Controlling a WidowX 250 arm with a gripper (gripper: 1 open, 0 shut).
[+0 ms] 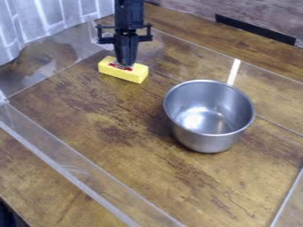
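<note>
My black gripper [124, 62] hangs at the upper middle, its fingertips down at a yellow block [128, 74] with a dark red mark on top, lying on the wooden table. The fingers look shut, directly over or touching the block's top; I cannot tell whether anything is between them.
A steel pot [211, 115] stands to the right of the block on the table. Clear panels or edges run along the left and lower right. The front middle of the table is free.
</note>
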